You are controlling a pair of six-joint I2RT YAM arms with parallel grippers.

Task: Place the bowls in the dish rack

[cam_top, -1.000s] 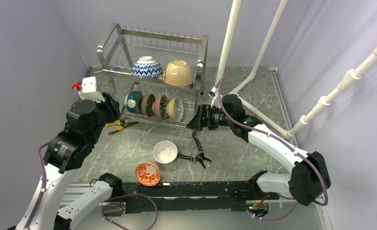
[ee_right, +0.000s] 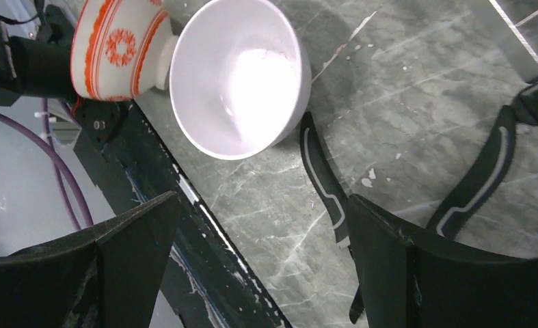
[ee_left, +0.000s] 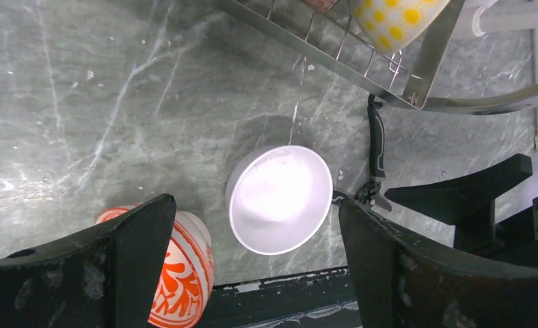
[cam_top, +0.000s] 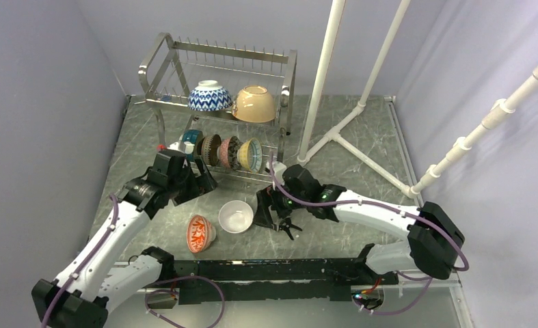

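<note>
A white bowl [cam_top: 236, 216] stands upright on the grey floor, with an orange-patterned bowl [cam_top: 201, 233] tilted to its lower left. Above both, the metal rack [ee_left: 320, 55] holds several bowls on its lower tier and a blue zigzag bowl [cam_top: 210, 99] and tan bowl [cam_top: 254, 104] upside down on top. My left gripper hangs open over the floor in front of the rack, empty, facing both loose bowls. My right gripper is low, just right of the white bowl, its fingers apart with nothing held.
Dark-handled pliers [ee_right: 474, 171] lie right of the white bowl, partly under my right gripper. White pipes [cam_top: 351, 142] stand at the right. A dark beam [cam_top: 300, 272] runs along the front edge.
Both arms have come down toward the front: the left rightward to above the loose bowls, the right leftward beside the white bowl. The orange bowl now appears more tipped onto its side.
</note>
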